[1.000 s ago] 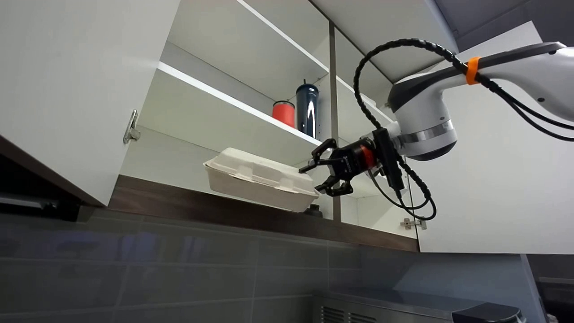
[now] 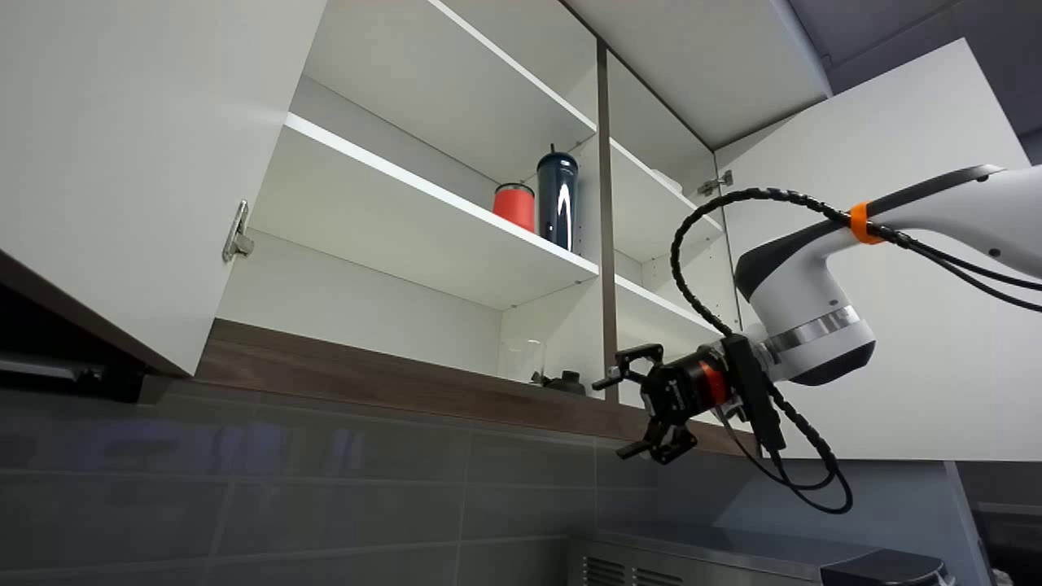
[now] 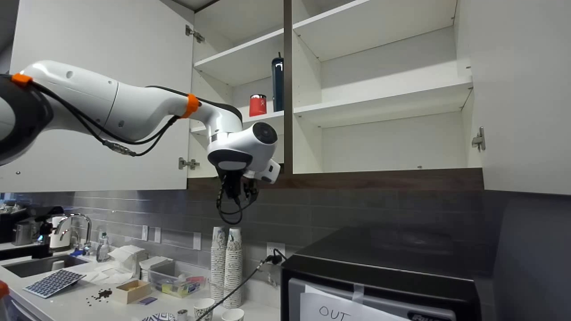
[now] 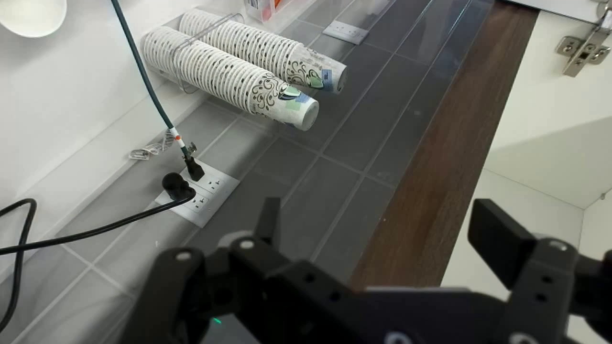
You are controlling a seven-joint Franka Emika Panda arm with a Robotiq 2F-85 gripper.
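Note:
My gripper (image 2: 613, 417) stands open in exterior view 1, its fingers spread at the height of the cabinet's wooden lower edge. Wall tile, that brown edge, stacked paper cups and a wall outlet with cords show beyond the fingers (image 4: 269, 220) in the wrist view; nothing lies between them. On the middle shelf are a red cup (image 2: 514, 206) and a tall dark blue tumbler (image 2: 558, 200), side by side and well above my gripper. A clear glass (image 2: 520, 360) and a small dark object (image 2: 566, 382) sit low in the cabinet. The arm mostly hides the gripper in exterior view 2.
Both cabinet doors (image 2: 879, 293) hang open. Below are stacked paper cups (image 3: 233, 267), a plastic bin (image 3: 174, 278) and a black microwave (image 3: 374, 273) on the counter. Power cords (image 4: 143, 74) run to a wall outlet (image 4: 206, 192). The other shelves look largely bare.
A pale clamshell box, earlier at my fingertips in front of the lower cabinet opening, is gone from exterior view 1. My gripper has moved down and to the right there.

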